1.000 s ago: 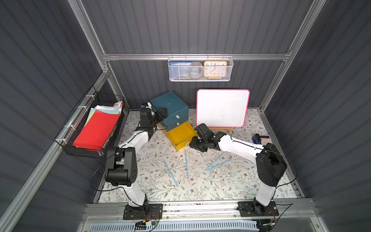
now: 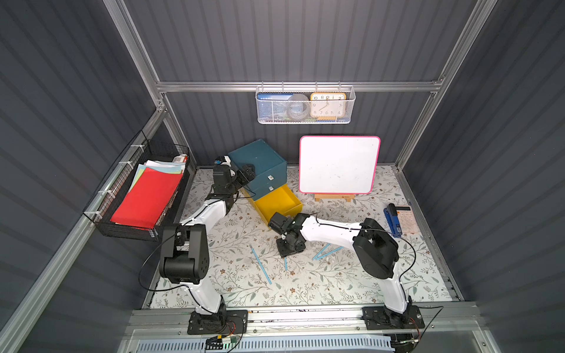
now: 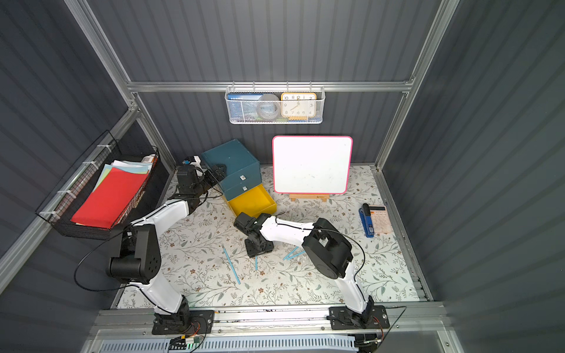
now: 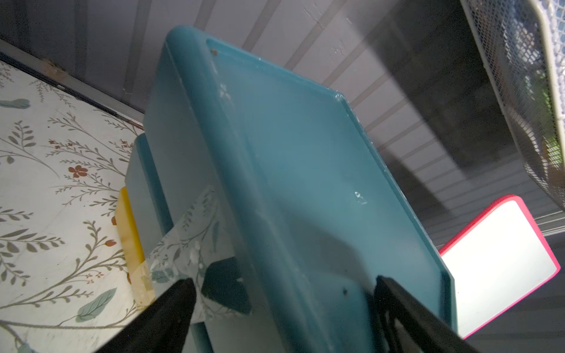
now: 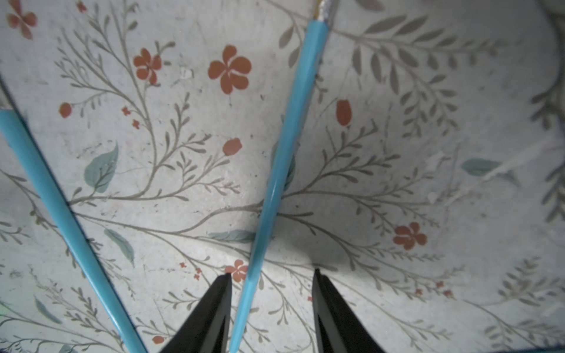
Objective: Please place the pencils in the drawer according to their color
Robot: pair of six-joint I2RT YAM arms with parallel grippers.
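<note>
Several light-blue pencils lie on the patterned table: a slanted pencil on the left, a middle pencil partly under my right arm, and crossing pencils on the right. My right gripper is open above the middle pencil, which passes between its fingers in the right wrist view; contact is not visible. The yellow drawer is pulled out of the teal cabinet and looks empty where visible. My left gripper has its fingers wide apart at the cabinet's upper edge, one by the side, one over the top.
A whiteboard stands behind, right of the cabinet. A blue stapler lies at far right. A black wire basket with a red folder hangs on the left. Free table lies at front and right.
My right gripper has moved left and toward the front, away from the drawer and over the middle pencil. The left arm, drawer and pencils look unmoved.
</note>
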